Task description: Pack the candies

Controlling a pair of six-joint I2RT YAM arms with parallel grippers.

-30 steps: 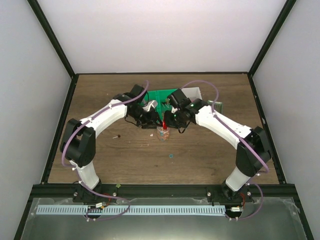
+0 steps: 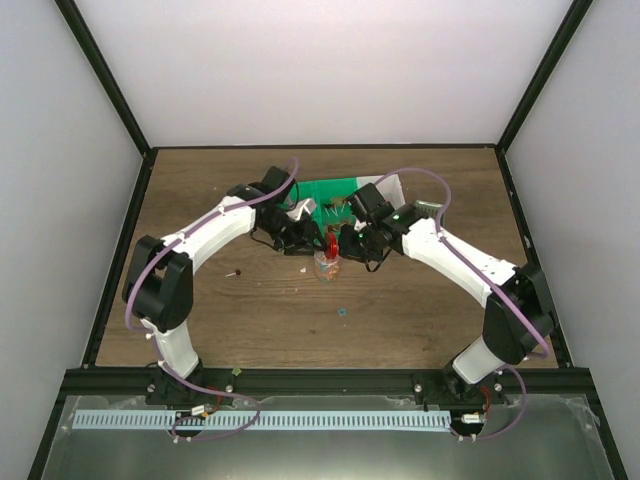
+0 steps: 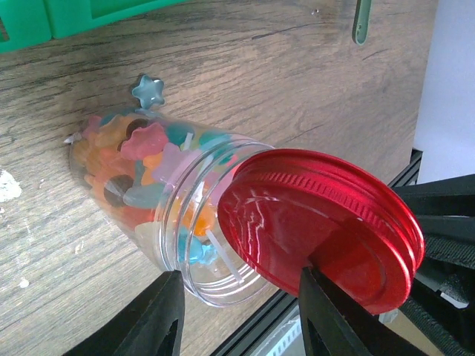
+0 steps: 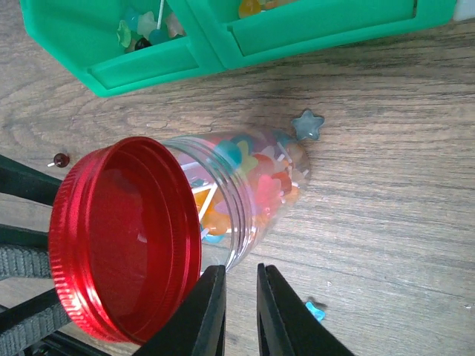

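Observation:
A clear jar [image 3: 126, 174] full of mixed candies stands on the wooden table, its mouth towards both wrist cameras. The red lid [image 3: 326, 230] is tilted steeply at the mouth, so the jar is not covered. In the left wrist view my left gripper is open around the near side of the jar mouth, one finger overlapping the lid. My right gripper has a narrow gap with only table visible in it; its left finger [image 4: 204, 311] overlaps the lid's edge. Whether either finger touches the lid, I cannot tell.
Behind the jar is a green divided tray [image 4: 148, 74] with some candies inside; a white bin [image 2: 392, 185] adjoins it. Loose on the table lie a star candy [image 4: 307, 124], a blue candy [image 4: 315, 310] and a brown lollipop [image 4: 61, 159]. The front table is mostly clear.
My right arm has shifted slightly rightward, and its gripper sits a little further from the lid. The left arm and the jar look unmoved.

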